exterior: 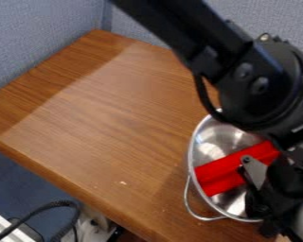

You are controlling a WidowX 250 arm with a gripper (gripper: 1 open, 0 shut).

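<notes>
A steel pot (212, 141) with a thin wire handle stands at the right of the wooden table, partly hidden under my black arm. Inside it lies a red object (222, 172), slanting up toward the right. My gripper (265, 189) is low over the right side of the pot, at the red object's right part. Its fingers are mostly hidden and dark, so I cannot tell how far open it is or whether it grips the red object.
The left and middle of the wooden table (91, 104) are clear. Grey padded walls (27, 38) border it behind. Black cables (46, 208) hang off the near left edge.
</notes>
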